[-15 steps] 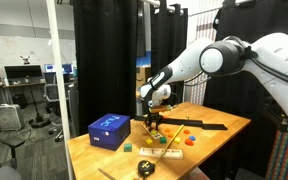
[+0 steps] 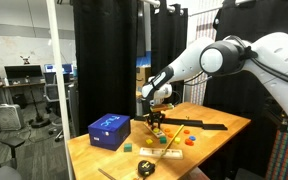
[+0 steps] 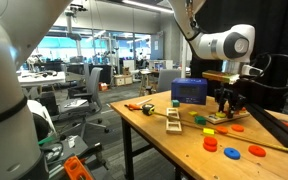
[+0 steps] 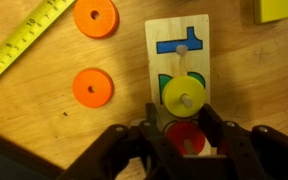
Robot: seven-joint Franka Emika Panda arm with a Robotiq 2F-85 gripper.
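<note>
In the wrist view a yellow ring (image 4: 184, 97) sits on a peg just beyond the fingertips of my gripper. Through the ring's hole a peg top shows. Beneath is a narrow wooden number board (image 4: 179, 28) with a blue 1 and a green figure partly covered by the ring. A red ring (image 4: 185, 137) lies on the board, partly hidden between my fingers. Two orange rings, one upper (image 4: 96, 17) and one lower (image 4: 93, 88), lie on the table to the left. Exterior view 1 shows the gripper small and dark above the table.
A yellow measuring tape (image 4: 24, 40) lies left of the orange rings, and a yellow block (image 4: 273, 9) is at the upper right. A blue box (image 2: 109, 131) stands on the table's left part. Several coloured pieces lie around the board; the near table in exterior view 2 holds several rings, one of them blue.
</note>
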